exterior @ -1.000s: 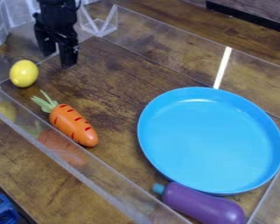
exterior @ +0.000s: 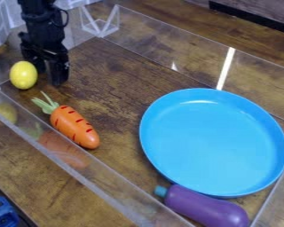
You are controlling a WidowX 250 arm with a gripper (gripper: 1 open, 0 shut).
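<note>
My black gripper (exterior: pixel 45 64) is low at the upper left, its open fingers just behind and right of a yellow lemon-like object (exterior: pixel 24 75). An orange toy carrot (exterior: pixel 74 126) with a green top lies on the wooden floor below it. A large blue plate (exterior: pixel 213 142) fills the right side, and a purple eggplant (exterior: pixel 206 206) lies below the plate at the lower right.
Clear plastic walls (exterior: pixel 109 177) border the wooden work area. The floor between my gripper and the plate is bare. A dark vent-like panel sits at the top right, outside the walls.
My gripper has moved down and slightly left, closer to the yellow object. The other objects have not visibly moved.
</note>
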